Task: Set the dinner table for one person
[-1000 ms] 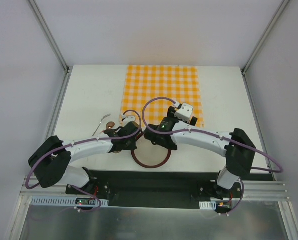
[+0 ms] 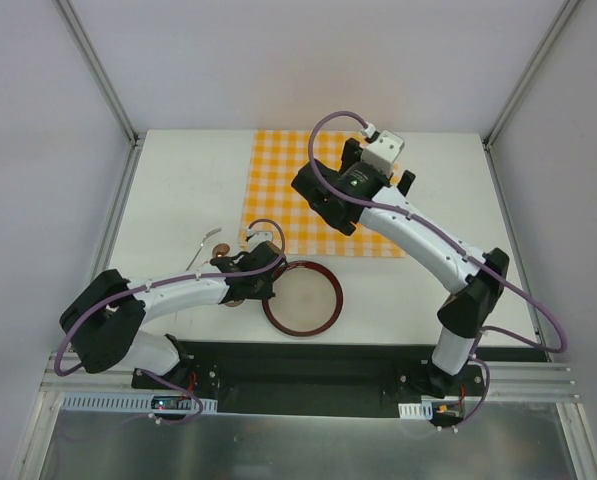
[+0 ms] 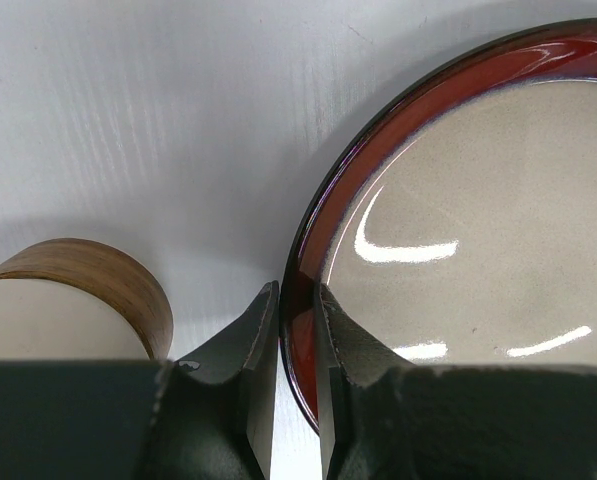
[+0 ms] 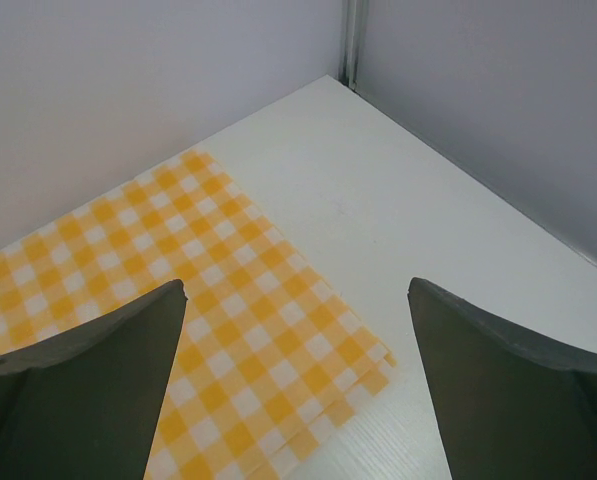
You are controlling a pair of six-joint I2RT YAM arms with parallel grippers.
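Observation:
A beige plate with a red-brown rim [image 2: 303, 300] lies at the front middle, below the yellow checked placemat [image 2: 278, 180]. My left gripper is at the plate's left rim [image 3: 403, 120], its fingertips close together around the rim; whether it grips is unclear. A wooden cup or bowl [image 3: 108, 260] sits left of the plate in the left wrist view. My right gripper stands open, raised over the right part of the placemat, with nothing between its fingers.
A long utensil [image 2: 198, 250] and a small wooden item [image 2: 221, 250] lie at the left, partly hidden by the left arm. The white table is clear at the back left and on the right.
My right gripper has lifted away from over the plate toward the back of the table, above the placemat. The left arm has stayed in place.

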